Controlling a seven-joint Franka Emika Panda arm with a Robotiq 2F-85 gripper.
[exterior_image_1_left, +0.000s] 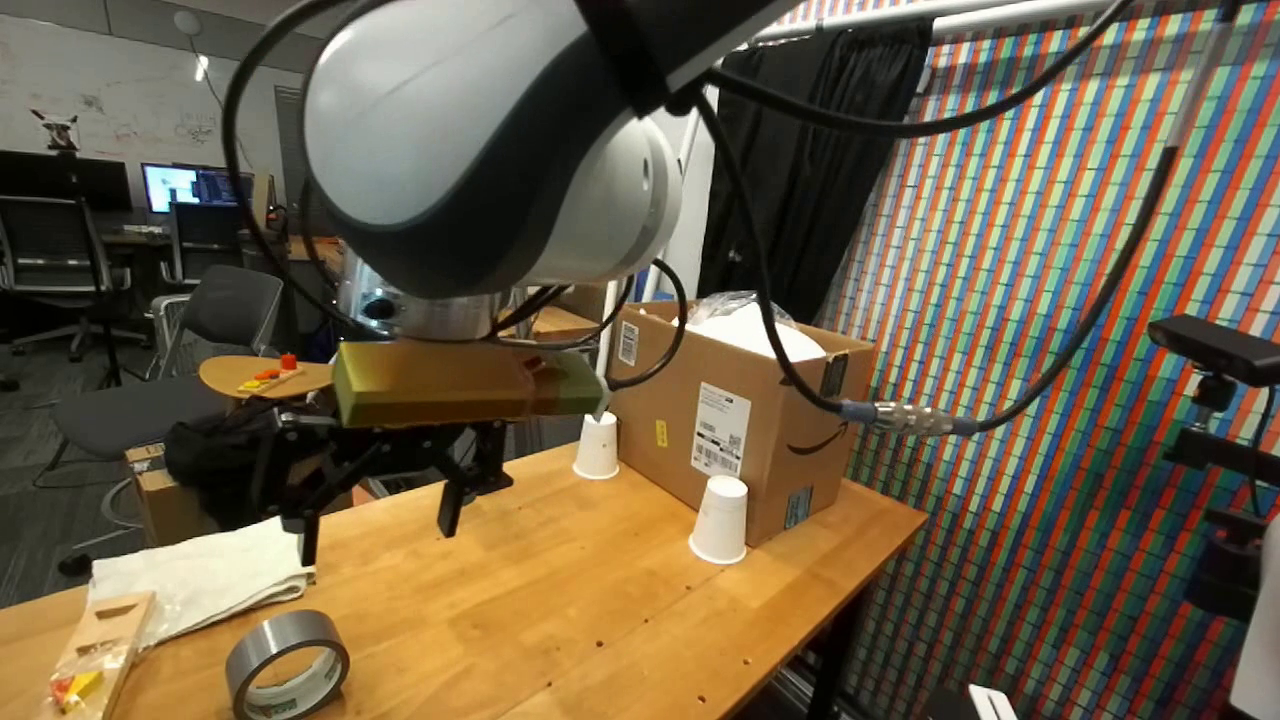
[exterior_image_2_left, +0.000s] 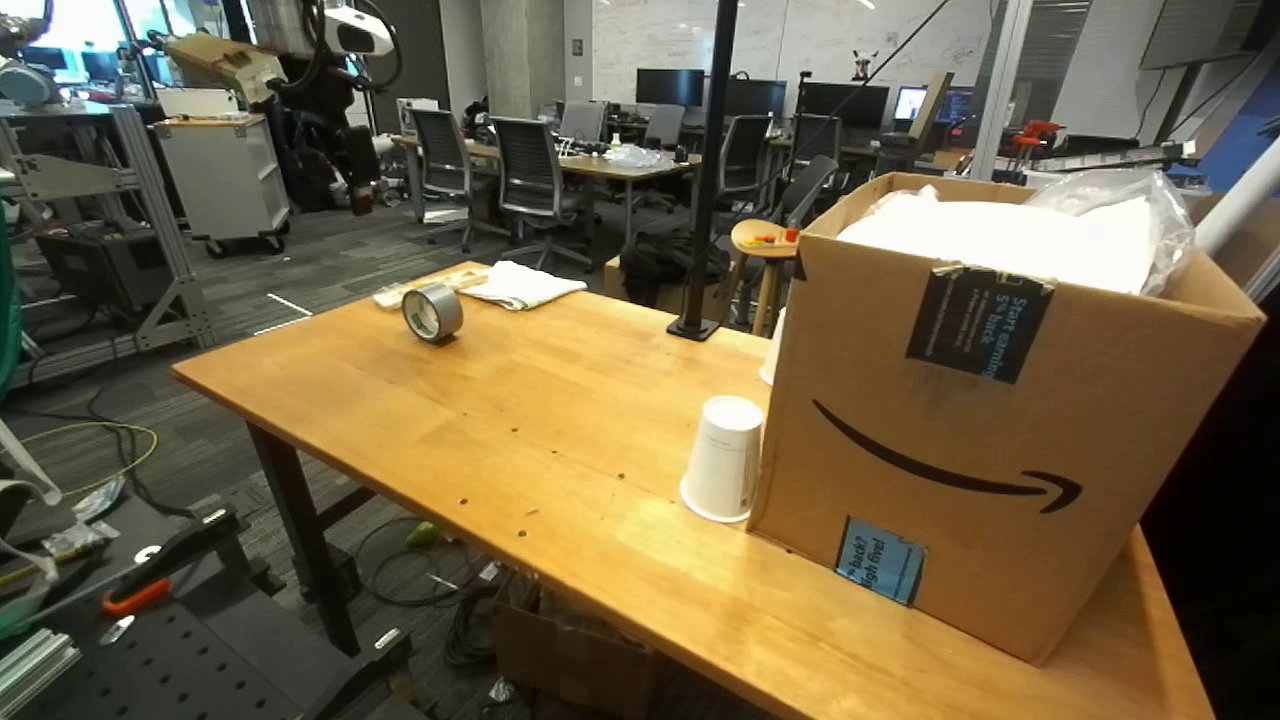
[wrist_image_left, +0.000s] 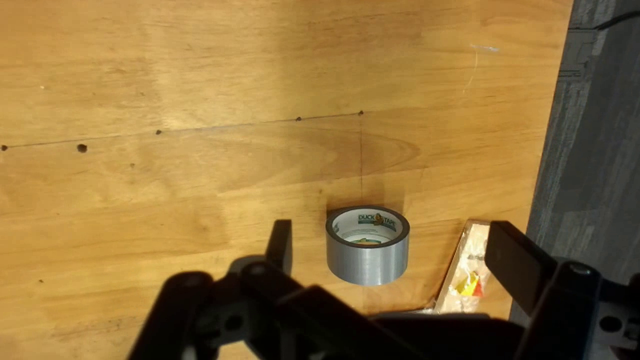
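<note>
My gripper (exterior_image_1_left: 378, 546) hangs in the air over the left half of the table, open, its two fingers wide apart. In the wrist view the gap between the fingertips is empty, and a silver roll of duct tape (wrist_image_left: 367, 264) lies on the wood below, within the span of the fingers. Exterior view 1 shows that tape roll (exterior_image_1_left: 288, 664) near the front left of the table, lower than my gripper and clear of it. Two white paper cups (exterior_image_1_left: 720, 520) stand upside down beside the cardboard box (exterior_image_1_left: 768, 420).
A folded white cloth (exterior_image_1_left: 216, 574) and a wooden piece (exterior_image_1_left: 106, 648) with a plastic wrap lie at the table's left end. White material fills the open top of the box (exterior_image_2_left: 1020, 456). The middle of the table (exterior_image_2_left: 540, 396) is clear.
</note>
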